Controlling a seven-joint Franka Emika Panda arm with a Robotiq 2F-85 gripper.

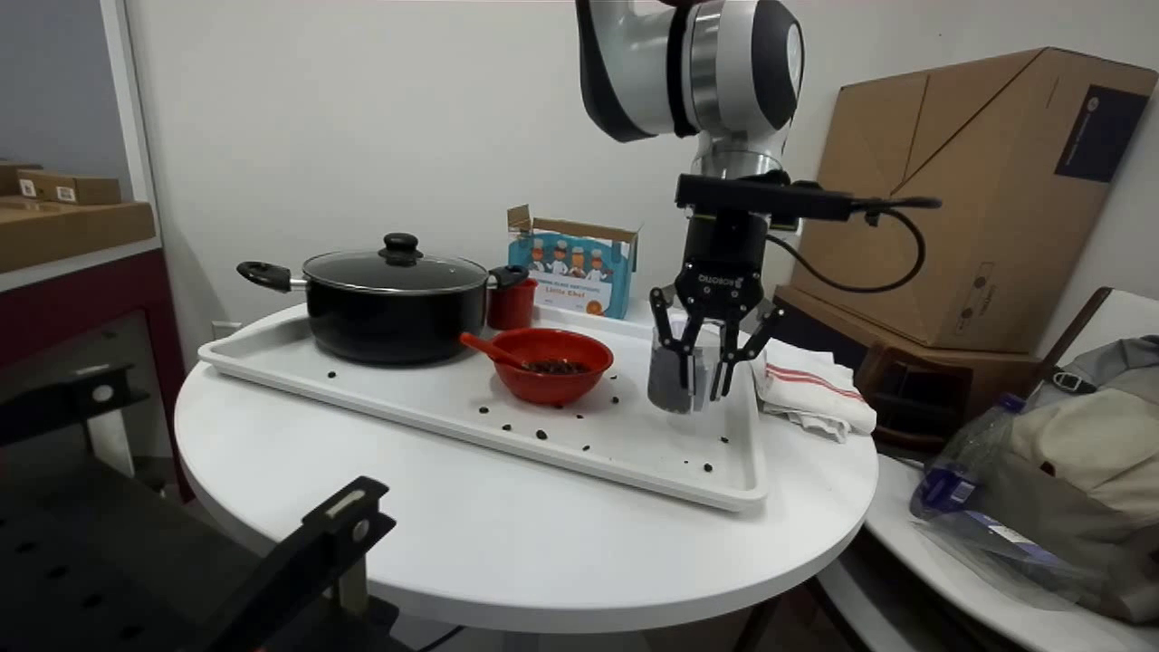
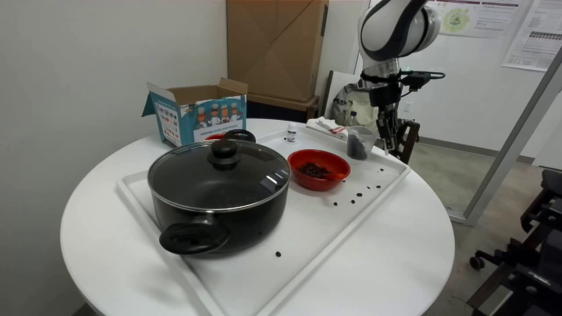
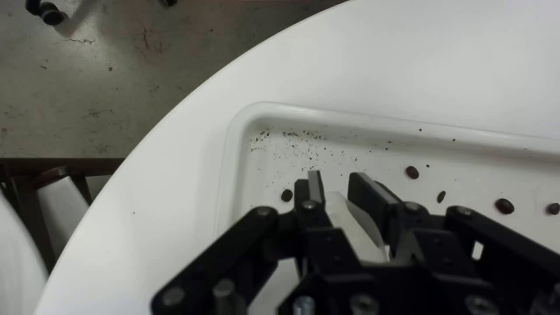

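Observation:
A clear plastic cup (image 1: 668,380) with dark contents hangs upright at the right end of the white tray (image 1: 456,424). My gripper (image 1: 706,382) points down, shut on the cup's clear handle (image 3: 352,223), which shows between the fingers in the wrist view. In exterior view 2 the cup (image 2: 360,145) stands just left of the fingers. Whether its base touches the tray is hard to tell. Left of it sits a red bowl (image 1: 554,386) of dark beans with a red spoon (image 1: 489,349) leaning in it.
A black lidded pot (image 2: 221,210) fills the tray's other end. Several loose beans (image 3: 412,172) are scattered over the tray. Behind stand a red cup (image 1: 512,304), a blue printed box (image 1: 576,270) and a small white bottle (image 2: 292,131). A folded towel (image 1: 809,389) lies beyond the tray's right edge.

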